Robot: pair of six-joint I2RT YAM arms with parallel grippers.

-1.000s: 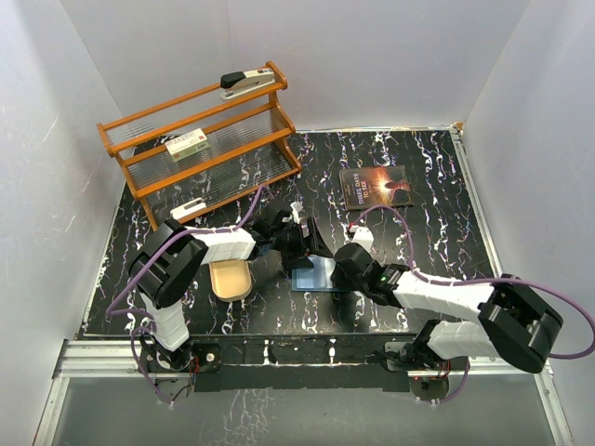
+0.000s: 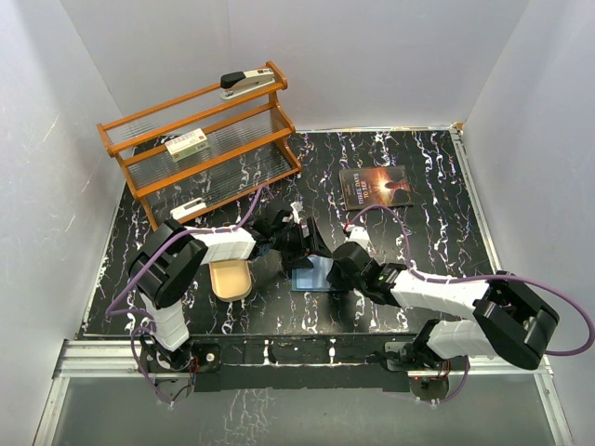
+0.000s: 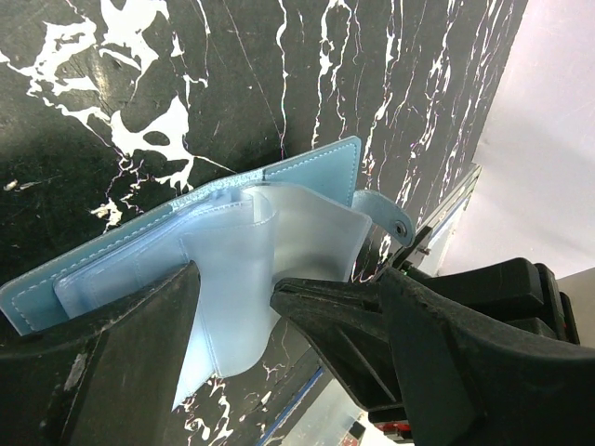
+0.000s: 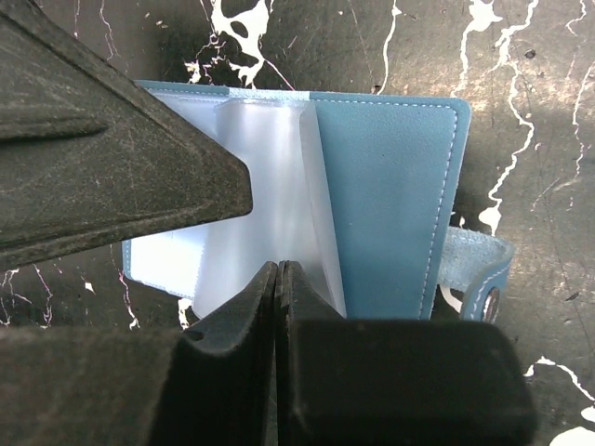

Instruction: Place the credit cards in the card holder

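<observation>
The light-blue card holder (image 2: 311,277) (image 4: 386,186) lies on the dark table with clear sleeves (image 3: 242,269) showing and a snap strap (image 4: 479,269) at one side. My left gripper is open low over the holder, its fingers around the clear sleeves; one finger juts into the right wrist view. My right gripper is shut, its tips at the edge of the clear sleeve, nothing visible between them. I cannot make out any separate card.
A wooden shelf (image 2: 204,163) with a stapler (image 2: 246,79) and boxes stands at back left. A book (image 2: 376,187) lies at back right. A beige tray (image 2: 230,279) is left of the holder.
My right arm has shifted slightly over the holder. The left arm has not visibly moved.
</observation>
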